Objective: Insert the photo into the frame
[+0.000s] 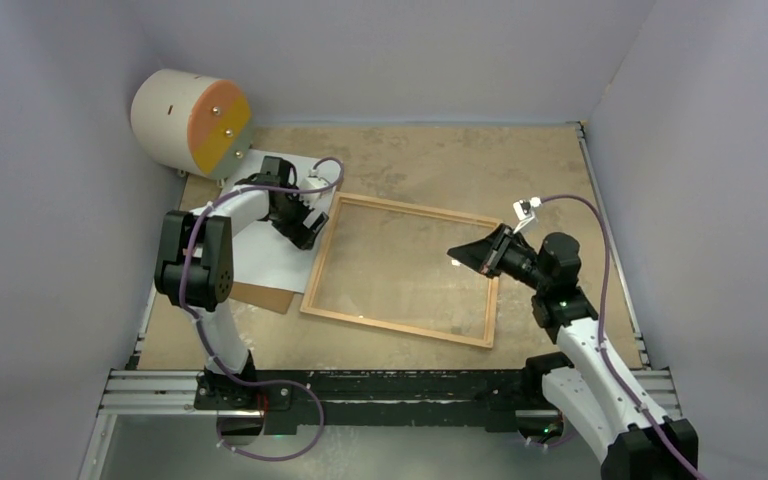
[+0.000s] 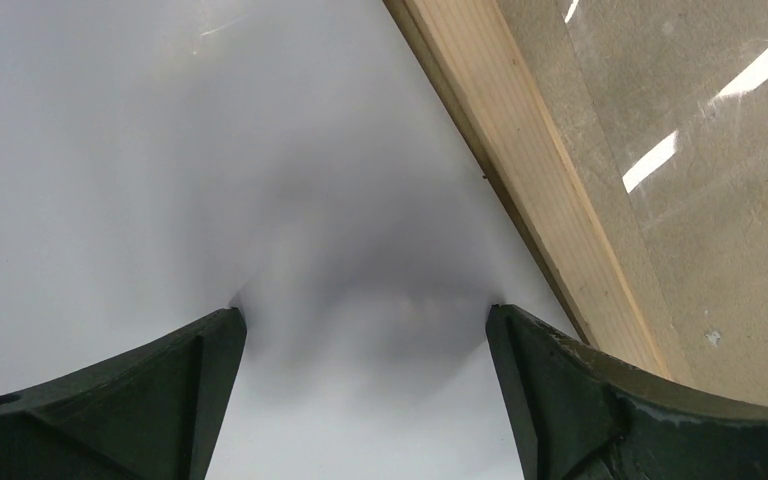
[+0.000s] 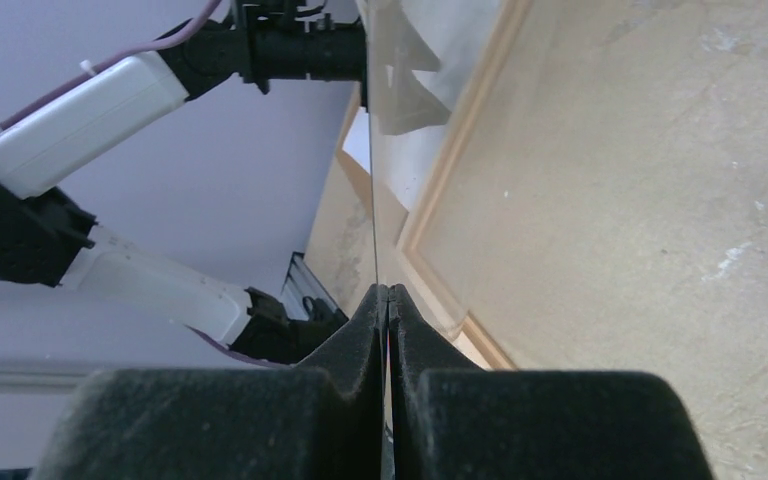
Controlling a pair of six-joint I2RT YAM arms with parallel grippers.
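Note:
A wooden frame [image 1: 405, 326] lies flat near the middle of the table. My right gripper [image 1: 453, 253] is above its right part, shut on the thin edge of a clear sheet [image 3: 388, 200] that slants over the frame in the right wrist view. To the frame's left lies a blank white sheet [image 1: 265, 262]; no picture shows on it. Over that sheet my left gripper stands open, its two fingers [image 2: 222, 345] wide apart with nothing between them. In the left wrist view the frame's wooden side [image 2: 530, 150] runs alongside the white sheet.
Brown board [image 1: 263, 297] shows under the white sheet's front edge. A white drum with a coloured end [image 1: 218, 130] stands at the back left. Behind the frame the table [image 1: 440, 165] is bare.

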